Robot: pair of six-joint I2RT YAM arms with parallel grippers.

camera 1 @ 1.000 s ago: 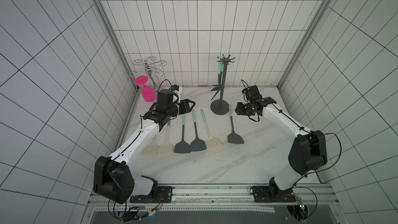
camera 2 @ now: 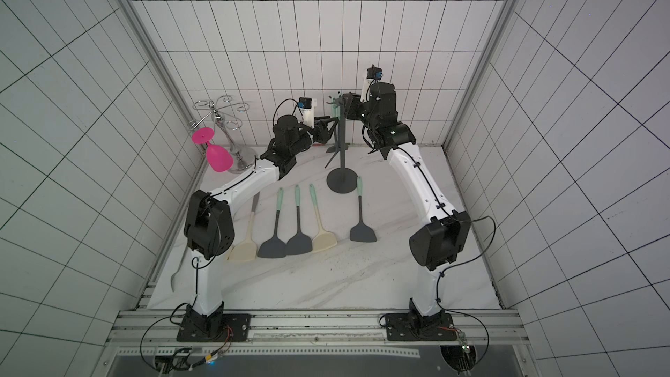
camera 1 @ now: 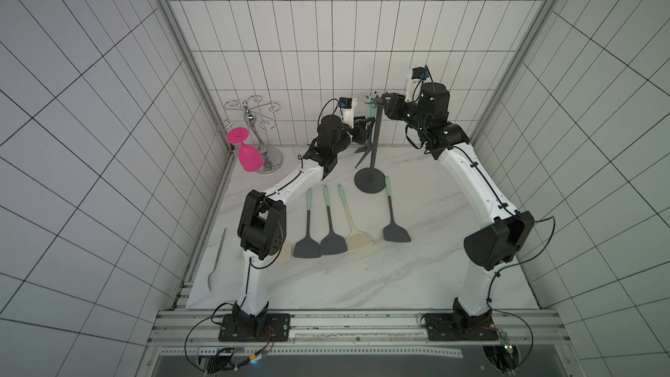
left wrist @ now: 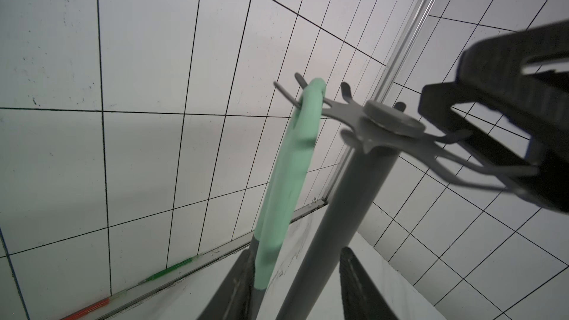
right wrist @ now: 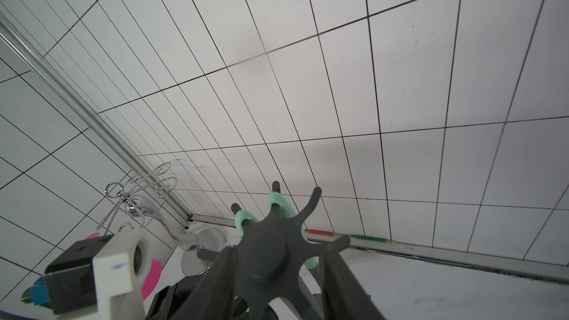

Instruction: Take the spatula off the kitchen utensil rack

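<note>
Two spatulas with mint handles (left wrist: 290, 195) hang side by side on the left hooks of the dark grey utensil rack (left wrist: 337, 219). My left gripper points at them from the left, its fingers apart. The handles and pole show beyond its fingertips; whether any lies between them I cannot tell. At the rack's top, on the right, is my right gripper, fingers also apart. In the right wrist view its fingers overlap the hooked rack head (right wrist: 263, 254); contact with the hooks is unclear. Behind the head, the mint handle loops (right wrist: 279, 203) show.
Several spatulas, including a dark one (camera 1: 396, 231) and a cream one (camera 1: 358, 239), lie on the marble counter before the rack. A silver stand (camera 1: 268, 160) with a pink goblet (camera 1: 250, 157) stands at the left. The counter's right side is clear.
Both arms have risen and reached toward the rack. My left gripper moved right and up to the hanging handles; my right gripper rose and moved left to the rack's top.
</note>
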